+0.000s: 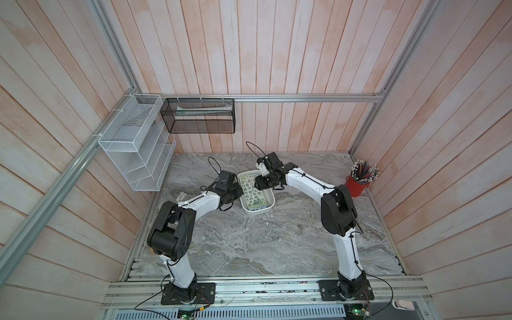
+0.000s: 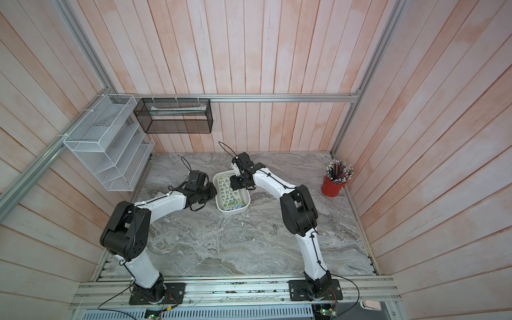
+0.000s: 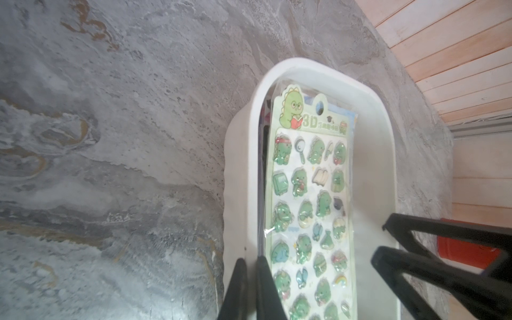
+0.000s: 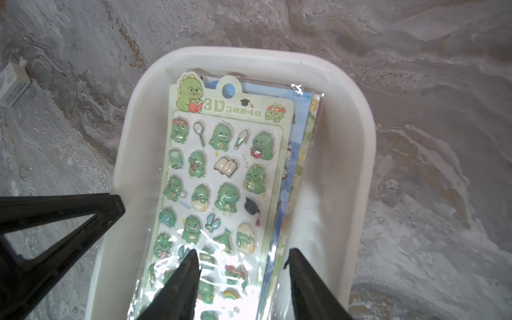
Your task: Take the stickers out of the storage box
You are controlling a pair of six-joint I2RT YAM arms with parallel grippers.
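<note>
The white storage box (image 3: 242,176) stands on the grey marbled surface. Inside it lies a sticker sheet (image 4: 226,160) with green dinosaurs, on top of another blue-edged pack (image 4: 306,117). My left gripper is shut on the box's left wall, one finger on each side of the rim. Over the sheet, my right gripper is open, its fingers (image 4: 186,272) apart with a gap between them and no sheet pinched there. The lower end of the sheet is cut off in both wrist views.
A red pot (image 1: 355,186) of pens stands at the right edge. White wire shelves (image 1: 136,149) and a black mesh basket (image 1: 197,117) hang at the back left. A small white block (image 4: 12,82) lies left of the box. The front of the surface is clear.
</note>
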